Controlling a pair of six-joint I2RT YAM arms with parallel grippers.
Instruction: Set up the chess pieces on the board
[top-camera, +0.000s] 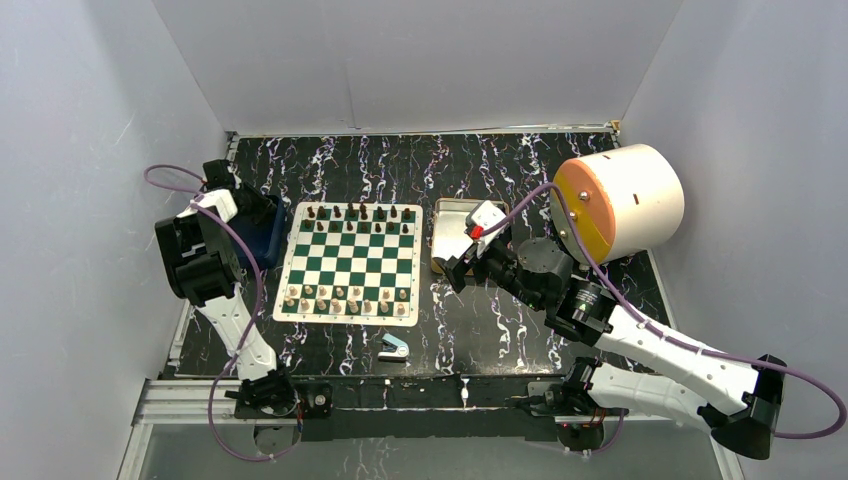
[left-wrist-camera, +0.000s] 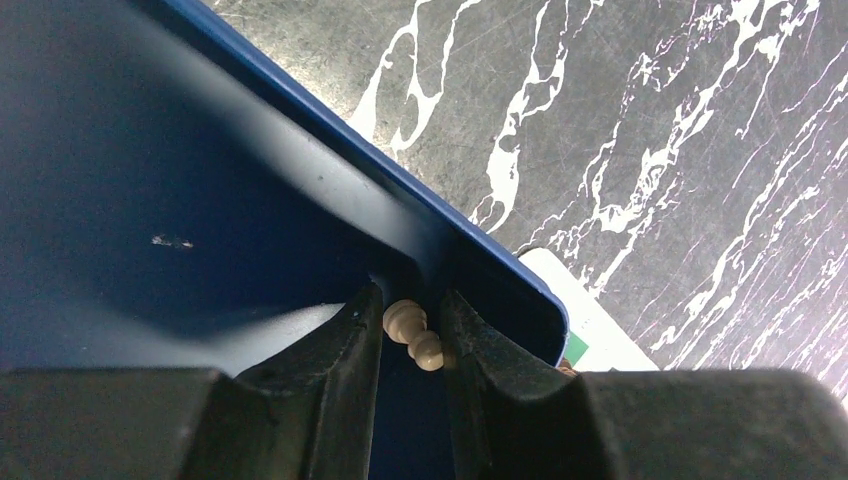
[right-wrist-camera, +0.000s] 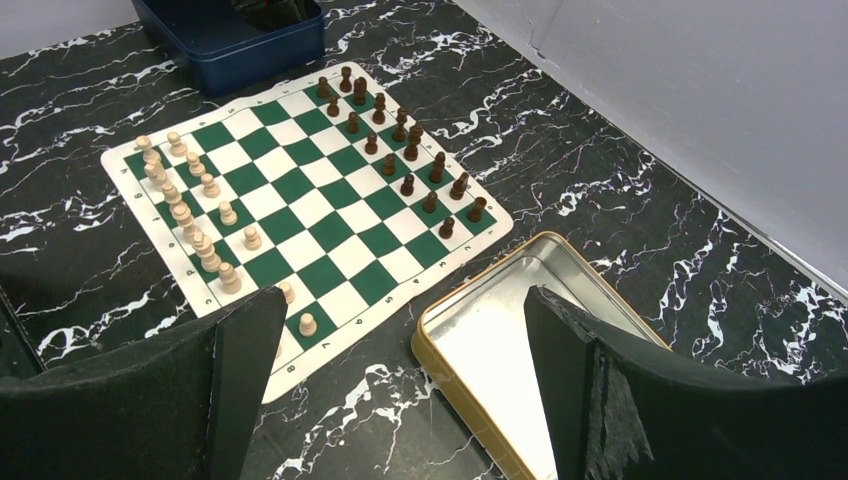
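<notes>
In the left wrist view a light pawn (left-wrist-camera: 413, 335) lies in a corner of the blue box (left-wrist-camera: 430, 195). My left gripper is lowered into this box, its fingers (left-wrist-camera: 345, 385) standing part open on either side of the pawn. Whether they touch it, I cannot tell. The green and white chessboard (top-camera: 347, 258) carries dark pieces along its far side and light pieces along its near side. Several light pawns (right-wrist-camera: 252, 237) stand in front of the light back row. Over the table right of the board, my right gripper is open and empty.
A gold-rimmed tray (right-wrist-camera: 450, 370), empty where it shows, sits right of the board. On the near side lies a small blue and white object (top-camera: 393, 347). A large white cylinder (top-camera: 635, 200) is at the right. Bare marble (top-camera: 390, 165) extends behind the board.
</notes>
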